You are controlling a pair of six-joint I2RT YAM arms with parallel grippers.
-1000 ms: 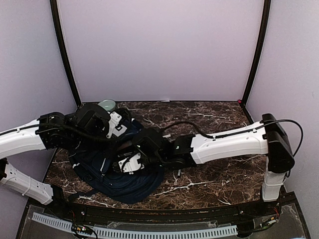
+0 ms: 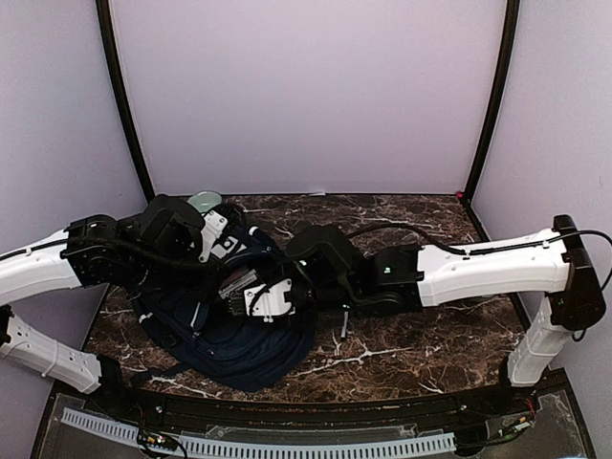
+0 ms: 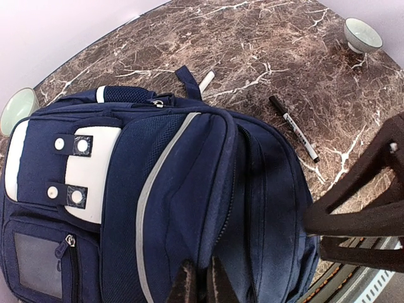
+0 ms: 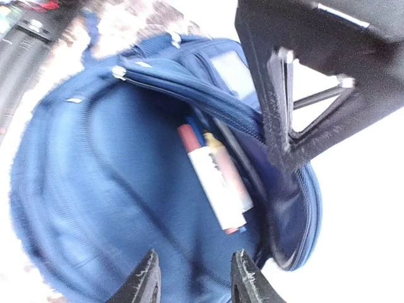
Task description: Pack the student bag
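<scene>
The dark blue bag (image 2: 244, 363) lies on the table with its main compartment unzipped. In the left wrist view my left gripper is shut on the edge of the bag's flap (image 3: 189, 170). Over the open compartment, my right gripper stands with its fingers apart and nothing between them. Inside the bag lie a white marker with a red cap (image 4: 211, 183), a pinkish tube with a yellow cap (image 4: 230, 173) and a blue pen (image 4: 196, 129), side by side. A black and white marker (image 3: 293, 129) rests on the table outside.
A white stick-like object (image 3: 206, 81) lies beside the bag's strap. One pale bowl (image 3: 363, 36) stands on the table, another pale bowl (image 3: 19, 110) behind the bag. Both arms crowd the bag from above; the right side of the table (image 2: 421, 354) is largely bare.
My right gripper has shifted a little to the right above the bag, and its forearm has swung right too. The left arm is nearly still, a touch further left.
</scene>
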